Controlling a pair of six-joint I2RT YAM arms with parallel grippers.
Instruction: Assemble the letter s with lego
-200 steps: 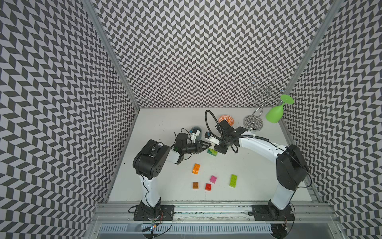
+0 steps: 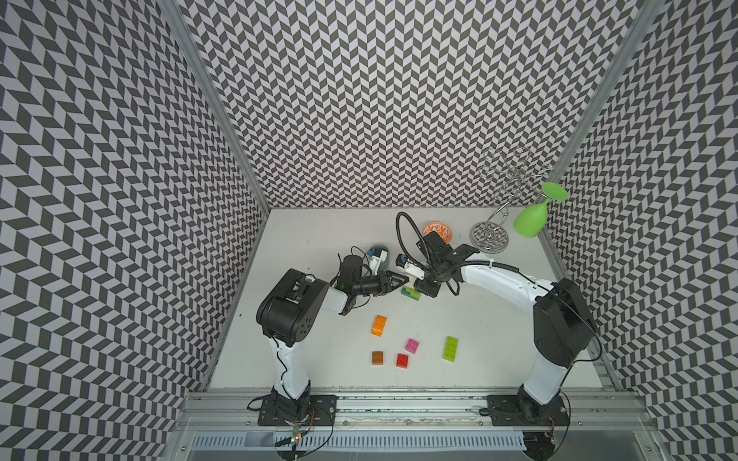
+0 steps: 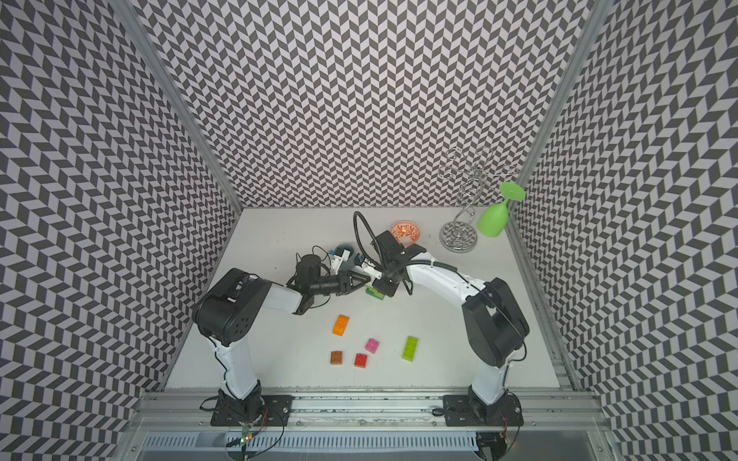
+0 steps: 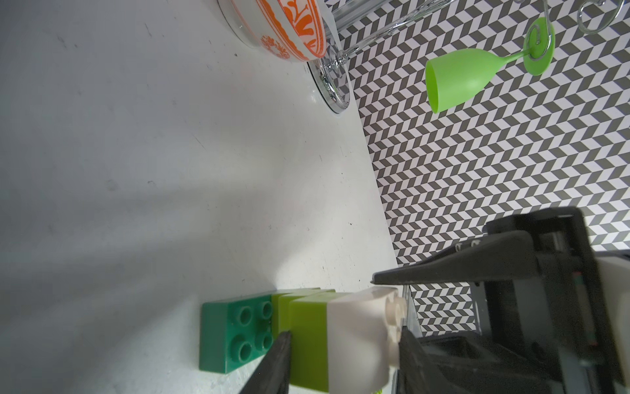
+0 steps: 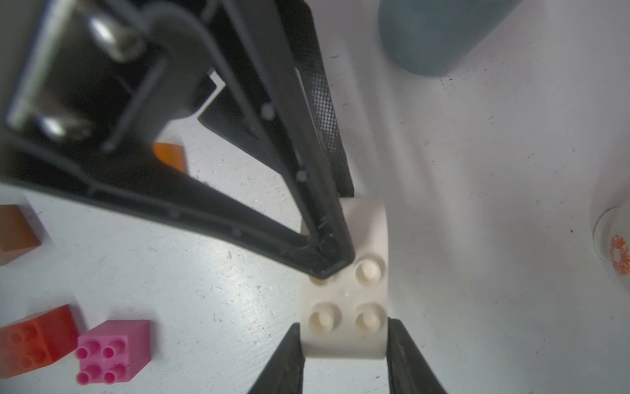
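Near the table's middle, my left gripper (image 2: 398, 281) is shut on a joined white and light green brick (image 4: 357, 341). A dark green brick (image 4: 233, 335) sits beside it with more light green behind. My right gripper (image 2: 416, 275) is at the same stack; in the right wrist view its fingertips flank the studded white brick (image 5: 344, 338), below the other gripper's fingers, and whether they grip is unclear. Loose bricks lie nearer: orange (image 2: 379, 325), brown (image 2: 377, 358), red (image 2: 402, 361), pink (image 2: 412, 345) and light green (image 2: 450, 349).
An orange patterned bowl (image 4: 275, 23) and a dark cup (image 5: 439, 29) stand behind the grippers. A metal stand (image 2: 489, 238) with a green goblet (image 2: 530, 220) is at back right. The table's left and right sides are fairly clear.
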